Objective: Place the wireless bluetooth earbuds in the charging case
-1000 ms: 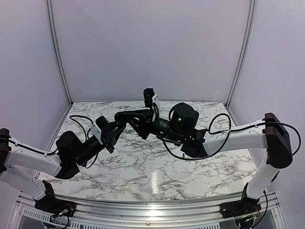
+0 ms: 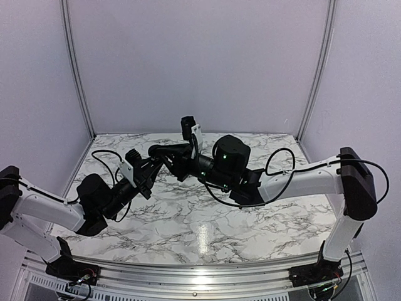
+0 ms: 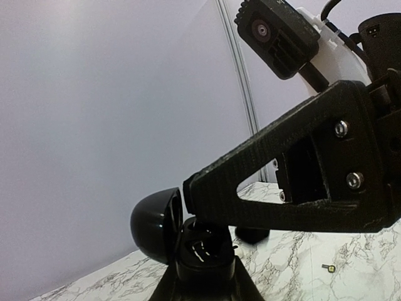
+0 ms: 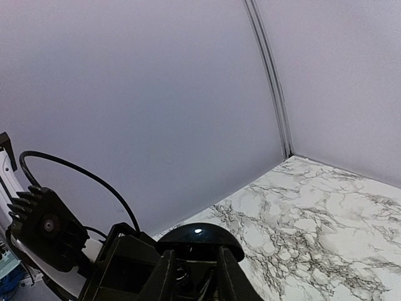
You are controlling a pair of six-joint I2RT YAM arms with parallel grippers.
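Note:
Above the table, my two grippers meet at the centre. The black charging case [image 3: 200,251] is held upright in my left gripper [image 2: 157,164], which is shut on it; its rounded lid [image 3: 150,226] stands open. My right gripper [image 2: 169,157] has its fingertips at the open case, close against the lid in the left wrist view. In the right wrist view the lid [image 4: 197,235] shows just beyond the fingers. Whether an earbud is between those fingers, and how far they are open, I cannot tell.
The marble table [image 2: 207,232] is clear around and below the arms, apart from a small yellowish item [image 3: 329,268] seen in the left wrist view. Walls enclose the back and sides.
My right arm has shifted slightly left in the top view over the last second. My left arm has moved very slightly right.

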